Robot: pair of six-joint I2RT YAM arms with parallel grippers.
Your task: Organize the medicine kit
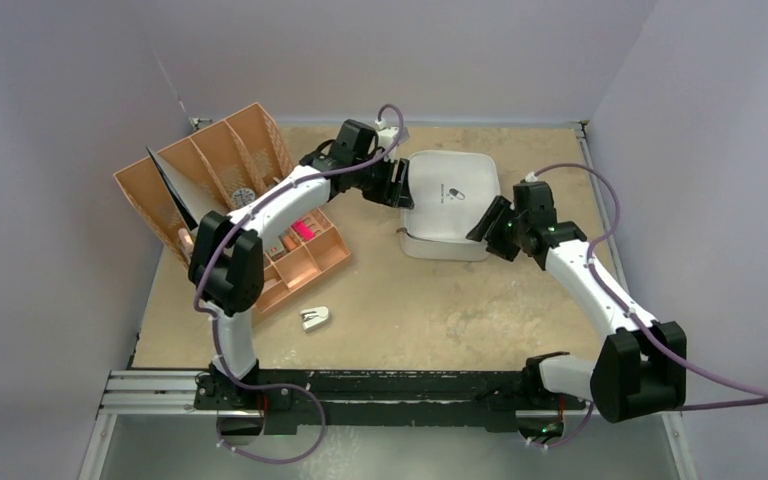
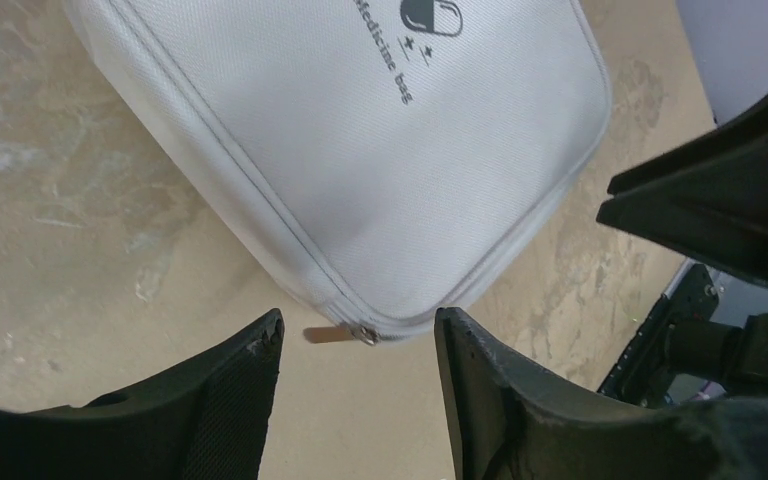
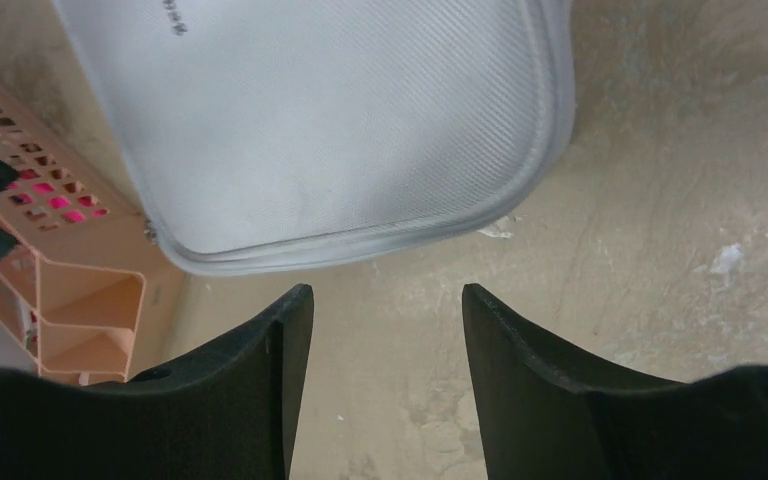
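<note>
A white medicine bag [image 1: 450, 195] lies flat on the table with its printed lid down over it. Its zipper pull [image 2: 335, 334] sticks out at one corner, between the spread fingers of my left gripper in the left wrist view but not gripped. From above, the left gripper [image 1: 406, 184] is at the bag's left edge, open. My right gripper is at the bag's front right corner, its fingers apart with only table visible between them. The bag's inside is hidden under the lid.
An orange organizer [image 1: 317, 252] with several compartments and items stands at the left, partly behind the left arm. A small white stapler [image 1: 314, 318] lies in front of it. The table's front middle is bare.
</note>
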